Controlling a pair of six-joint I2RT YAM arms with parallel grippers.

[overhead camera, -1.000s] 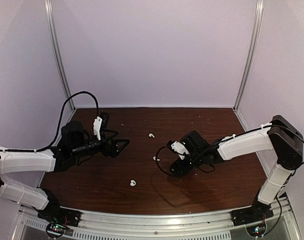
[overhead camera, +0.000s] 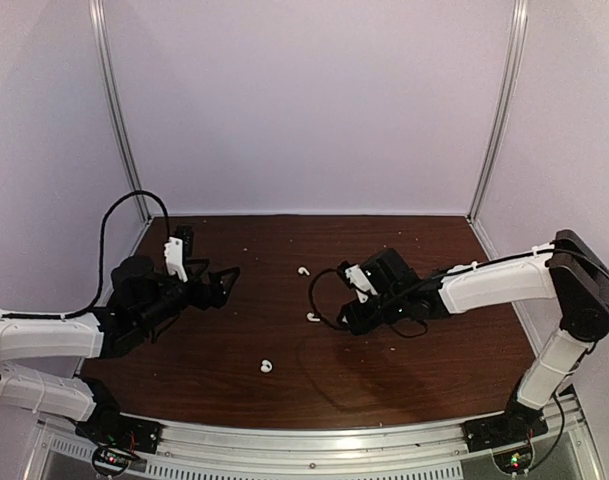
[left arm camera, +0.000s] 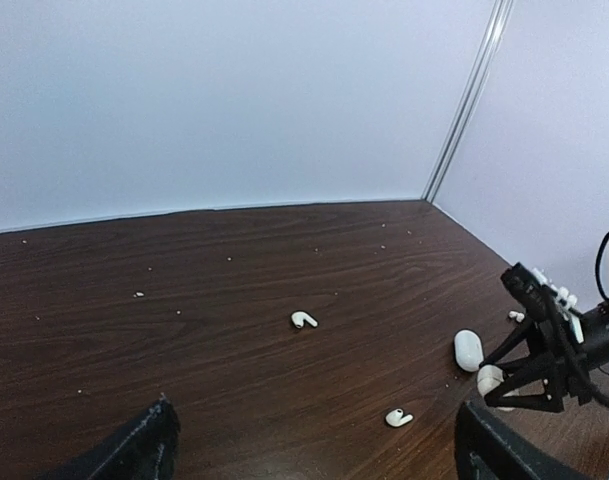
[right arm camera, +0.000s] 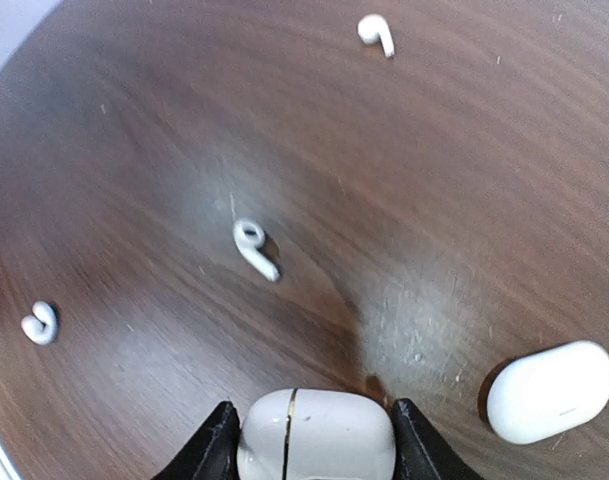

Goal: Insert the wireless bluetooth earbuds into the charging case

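A white charging case [right arm camera: 334, 435] is held between the fingers of my right gripper; in the top view that gripper [overhead camera: 354, 320] hangs over the right-centre of the table. A second white case lies on the wood beside it, also visible in the left wrist view [left arm camera: 468, 350]. White earbuds lie loose: one at the back middle [overhead camera: 303, 271], one in the centre [overhead camera: 313, 317], one at the front [overhead camera: 266, 366]. My left gripper [overhead camera: 219, 285] stands open above the left part of the table, nothing between its fingers.
The dark wooden table [overhead camera: 434, 380] is bordered by pale walls at back and sides and a metal rail at the front. Its back-right and front-right areas are mostly clear, apart from small specks.
My left gripper has moved left. The right gripper has risen a little and shifted slightly in the top view. The loose earbuds are unmoved.
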